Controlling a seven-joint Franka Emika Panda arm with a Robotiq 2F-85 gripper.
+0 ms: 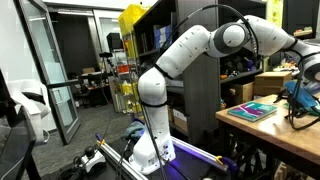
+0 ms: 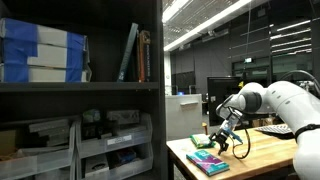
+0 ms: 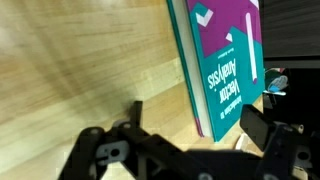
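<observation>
A teal and purple book titled "Vector Analysis" (image 3: 230, 70) lies flat on the wooden table (image 3: 60, 60). Its page edge faces my gripper, whose two fingers are spread wide apart. In the wrist view the book's near corner reaches into the gap between them, but whether the fingers are beside or above it cannot be judged. Nothing is gripped. In exterior view 1 the book (image 1: 258, 111) lies left of the gripper on the table; exterior view 2 shows the book (image 2: 206, 162) near the table's corner.
Cardboard boxes (image 1: 271, 85) stand along the table's back. A dark shelf (image 2: 100, 95) beyond the table holds blue boxes (image 2: 45, 50), upright books (image 2: 143, 57) and clear drawers (image 2: 96, 166). Bare tabletop lies on the side of the gripper away from the book.
</observation>
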